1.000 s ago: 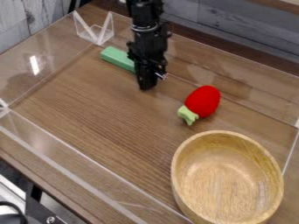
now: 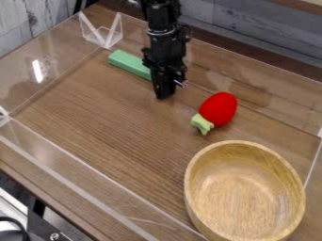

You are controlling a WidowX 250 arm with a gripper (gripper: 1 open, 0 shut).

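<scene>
The black arm comes down from the top centre, and its gripper (image 2: 164, 87) hangs low over the table at the right part of a green block (image 2: 128, 62). Whether anything is between the fingers is too dark and small to tell. A red object (image 2: 219, 107) with a pale green end (image 2: 202, 123) lies to the right of the gripper, apart from it.
A wooden bowl (image 2: 244, 198) fills the lower right. Clear plastic pieces stand at the upper left and left edge. The middle and lower left of the wooden table (image 2: 101, 132) are bare. A panelled wall runs along the back.
</scene>
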